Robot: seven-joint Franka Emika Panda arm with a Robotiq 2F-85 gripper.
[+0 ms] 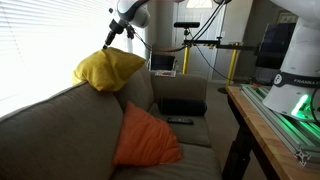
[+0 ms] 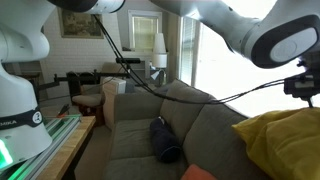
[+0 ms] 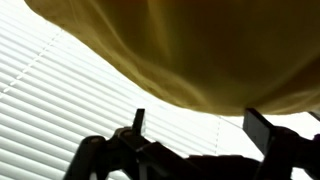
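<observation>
A yellow pillow [image 1: 107, 68] is draped over the top of the sofa's backrest by the window blinds. My gripper [image 1: 109, 41] is just above its upper edge; in exterior view 2 it is at the right edge, over the same pillow [image 2: 285, 140]. In the wrist view the pillow [image 3: 200, 50] fills the upper part, and its edge curves just beyond the gripper. The fingers are wide apart with no cloth visible between them. Whether a fingertip touches the pillow, I cannot tell.
An orange pillow [image 1: 147, 138] leans on the sofa [image 1: 60, 135]. Farther along the seat are a dark cushion [image 1: 182, 107] and a small dark remote-like object [image 1: 180, 120]. A wooden table [image 1: 270, 135] stands at the right. White blinds [image 1: 40, 40] are close behind the backrest.
</observation>
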